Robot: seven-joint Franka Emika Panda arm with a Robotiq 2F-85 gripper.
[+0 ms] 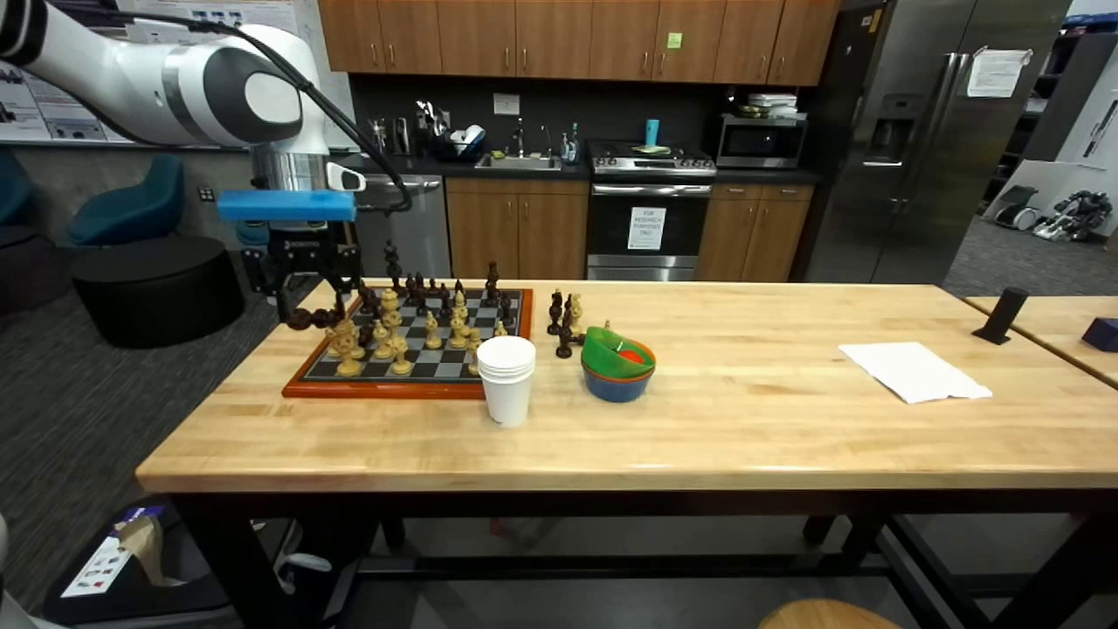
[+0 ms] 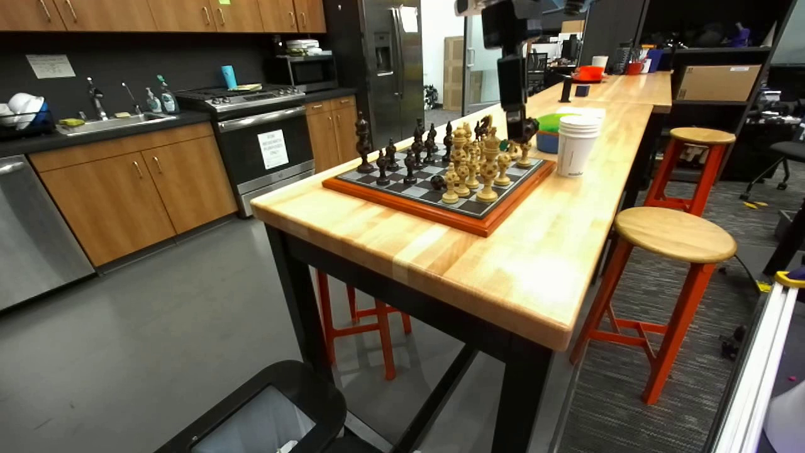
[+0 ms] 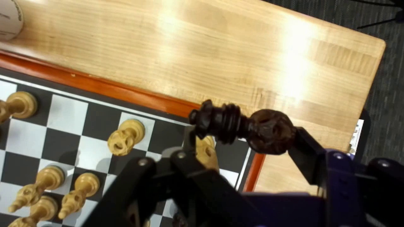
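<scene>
A dark brown chess piece (image 3: 227, 123) lies sideways between the fingertips of my gripper, which is shut on it end to end. In exterior view 1 the gripper (image 1: 314, 299) is at the left edge of the chessboard (image 1: 377, 389), with the dark piece (image 1: 300, 319) level and close to the light pieces' tops. Exterior view 2 shows the dark piece (image 2: 522, 129) partly covered by the finger. Beneath the gripper in the wrist view, a light piece (image 3: 206, 153) is partly hidden by a finger. Another light piece (image 3: 127, 136) stands on a white square nearby.
Light and dark pieces crowd the board. Stacked white cups (image 1: 507, 379) stand at its front right corner, beside a blue bowl (image 1: 616, 389) holding a green bowl (image 1: 603, 351). Several pieces stand off the board, including a dark one (image 1: 563, 342). The table's right half is mostly clear.
</scene>
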